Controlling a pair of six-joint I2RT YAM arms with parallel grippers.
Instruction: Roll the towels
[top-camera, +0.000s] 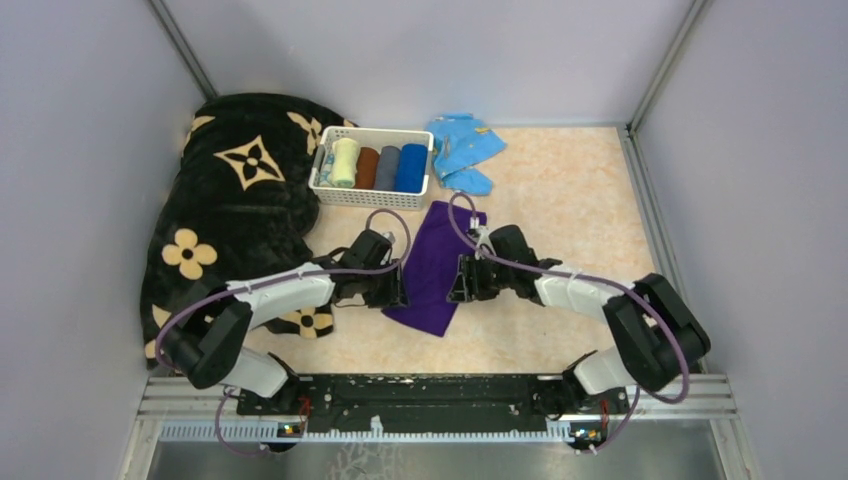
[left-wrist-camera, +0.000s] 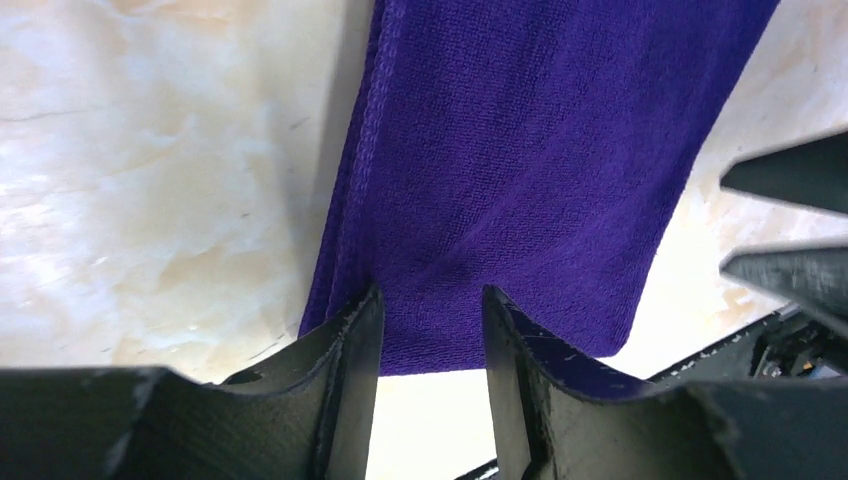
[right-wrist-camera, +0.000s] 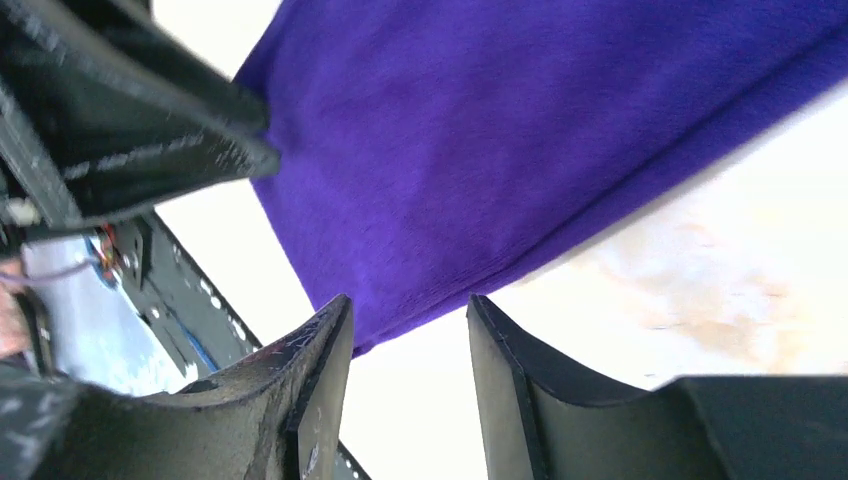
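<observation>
A purple towel (top-camera: 434, 250) lies flat as a long folded strip in the middle of the table, its near end toward me. My left gripper is open over the near left edge, the towel between and below its fingers. At the towel's near right side is my right gripper, fingers apart, with the near corner of the towel close to its left finger (right-wrist-camera: 325, 350). Neither gripper is closed on the cloth. Doubled layers show along the towel's long edge (left-wrist-camera: 345, 200) in the left wrist view.
Behind the towel stands a white basket (top-camera: 365, 198) holding several rolled towels. A crumpled light-blue towel (top-camera: 465, 145) sits at the back, beside the basket. A black patterned blanket (top-camera: 230, 190) covers the left side; bare table (top-camera: 570, 190) shows on the right.
</observation>
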